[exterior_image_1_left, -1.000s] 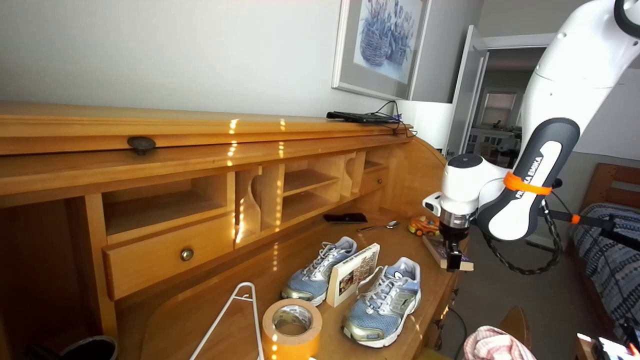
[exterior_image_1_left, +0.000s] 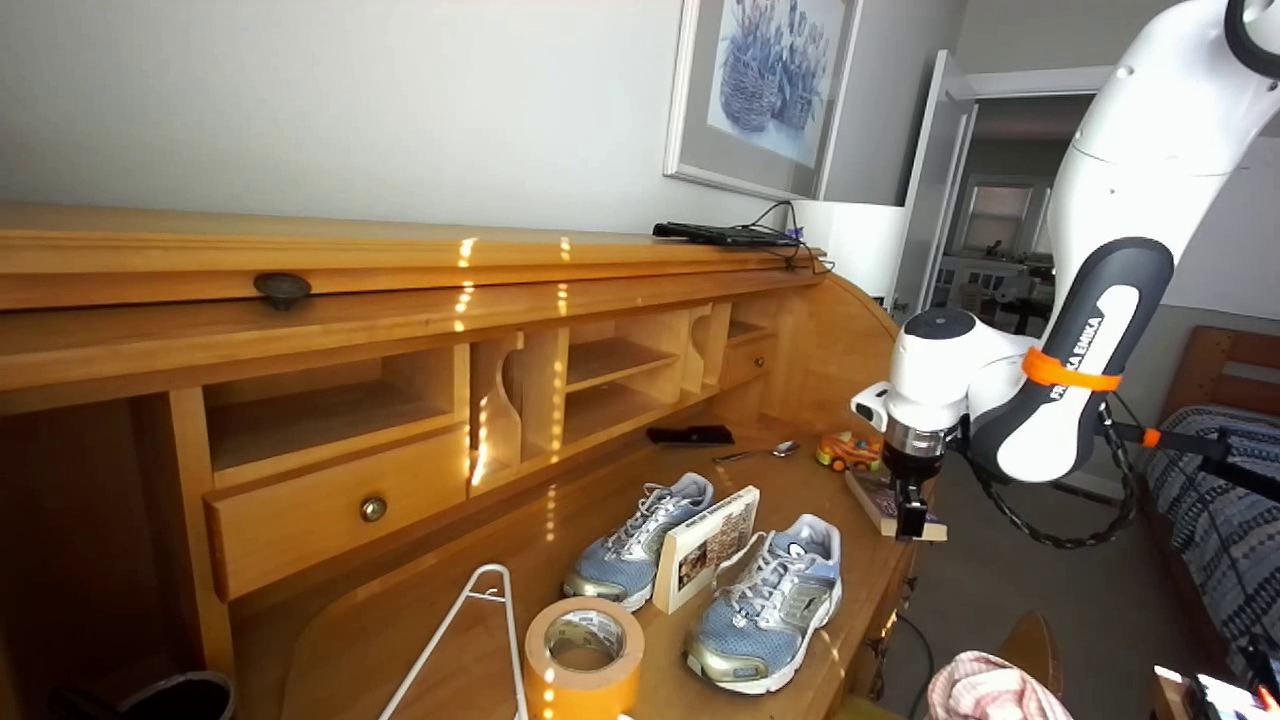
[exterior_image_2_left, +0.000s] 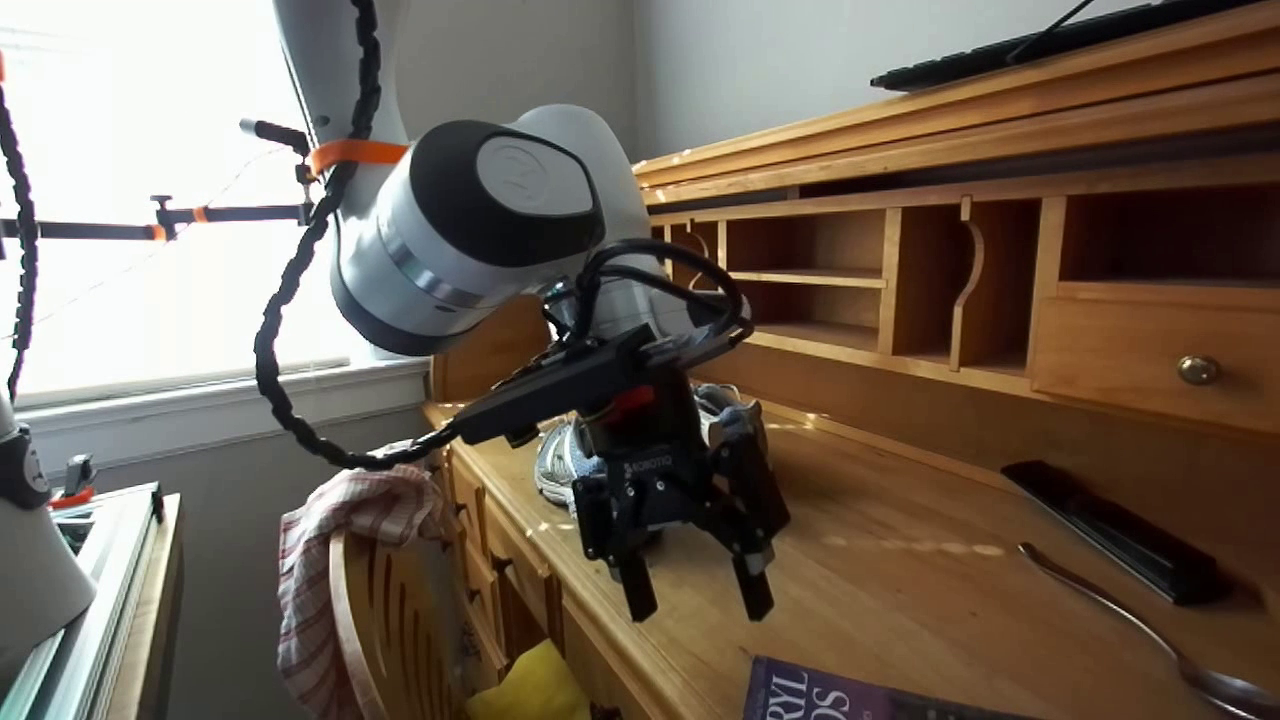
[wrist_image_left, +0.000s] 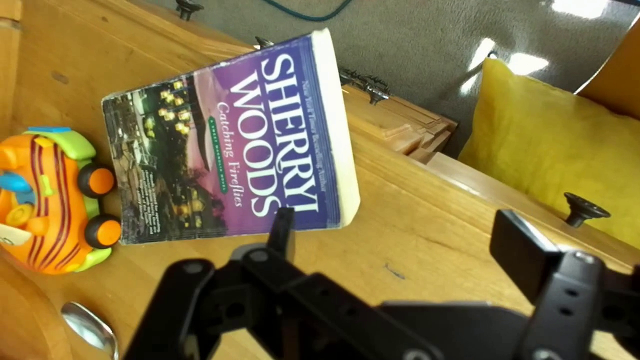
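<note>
My gripper (exterior_image_2_left: 696, 610) hangs open above the desk, with nothing between its fingers. In the wrist view the fingertips (wrist_image_left: 282, 231) of one side reach the lower edge of a purple paperback (wrist_image_left: 258, 138) in the picture, while the other finger (wrist_image_left: 522, 252) is over bare wood to the right. The book lies flat, cover up, near the desk's front edge. From exterior view 1 the gripper (exterior_image_1_left: 912, 528) partly covers the book (exterior_image_1_left: 876, 504). An orange toy car (wrist_image_left: 48, 198) is beside the book's left end, and a spoon (wrist_image_left: 90, 327) lies close by.
Two blue-grey running shoes (exterior_image_1_left: 768, 612) stand on the desk with a book standing on edge between them. A tape roll (exterior_image_1_left: 584, 660) and white hanger (exterior_image_1_left: 498, 600) are nearer that camera. A black object (exterior_image_2_left: 1116, 528) lies near the cubbies. Beyond the front edge, a yellow cushion (wrist_image_left: 540, 138) sits lower.
In exterior view 1 the arm and gripper have shifted slightly to the right. The book, shoes and other desk items have not visibly moved.
</note>
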